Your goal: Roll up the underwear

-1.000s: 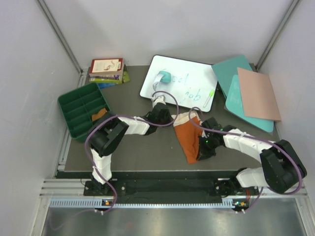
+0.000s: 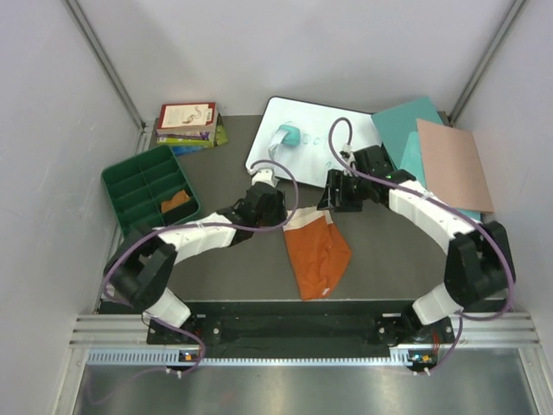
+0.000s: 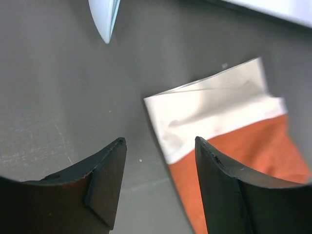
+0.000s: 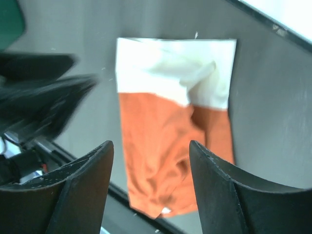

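The orange underwear (image 2: 315, 255) with its white waistband (image 2: 305, 218) lies spread on the dark table, waistband toward the board and lower end near the front edge. Its right part is folded over unevenly, with creases showing in the right wrist view. My left gripper is open at the waistband's left end; the white corner (image 3: 178, 114) shows beyond its fingers, not gripped. Over the waistband's right end is my right gripper, open too, and the cloth (image 4: 151, 146) lies below, between and beyond its fingers.
A green divided tray (image 2: 138, 186) holding a folded brown cloth (image 2: 175, 201) stands at the left. Books (image 2: 187, 116) are at the back left. A whiteboard (image 2: 302, 112) lies behind the underwear, and folders (image 2: 454, 164) fill the right side.
The underwear has shifted left and toward the front edge. My right gripper moved from its lower end up to the waistband. My left gripper drew slightly left.
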